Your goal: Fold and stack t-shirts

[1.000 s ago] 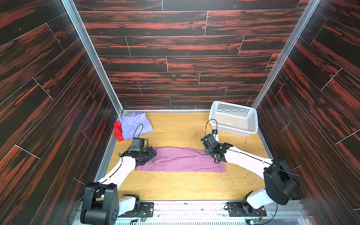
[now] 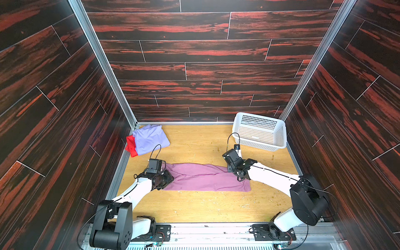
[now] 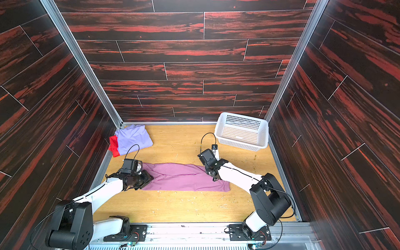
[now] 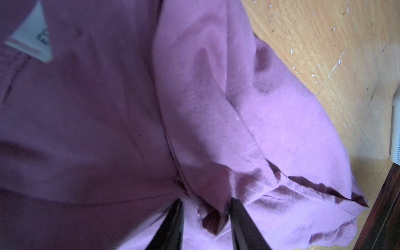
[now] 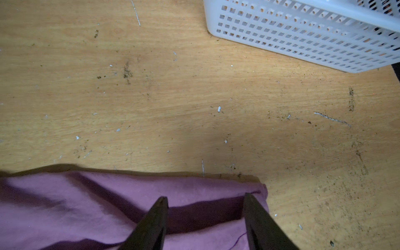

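Observation:
A pink T-shirt (image 2: 204,183) lies spread lengthwise across the middle of the table in wrinkled, folded layers. My left gripper is over its left end, fingertips part open at a gathered fold, with a white label visible nearby. Whether cloth sits between those fingertips is unclear. My right gripper is over the shirt's far edge at the right end, fingers apart, with cloth visible beneath. A folded lavender shirt (image 2: 150,137) and a red cloth (image 2: 130,145) lie at the back left.
A white plastic basket (image 2: 258,131) stands empty at the back right. Bare table (image 2: 195,141) lies between the shirts and basket, and along the front.
My left gripper has moved toward the front of the table over the shirt's left end. The right gripper has shifted very slightly left; the shirt looks unchanged.

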